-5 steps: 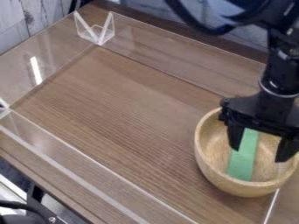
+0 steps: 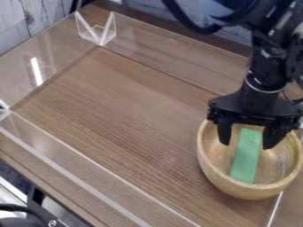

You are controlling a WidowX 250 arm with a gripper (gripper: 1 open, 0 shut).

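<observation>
A light wooden bowl (image 2: 217, 164) sits on the right side of the table, with a long green object (image 2: 246, 160) lying in it. The black gripper (image 2: 246, 133) is lowered over the bowl's back part, its fingers either side of the green object's upper end. Whether the fingers touch it cannot be told.
The brown wooden table (image 2: 106, 106) is clear across the middle and left. A small clear plastic holder (image 2: 97, 27) stands at the back left. Black cables lie beyond the near left edge.
The gripper has shifted a little to the left, toward the upper end of the green object. The bowl has stayed in place.
</observation>
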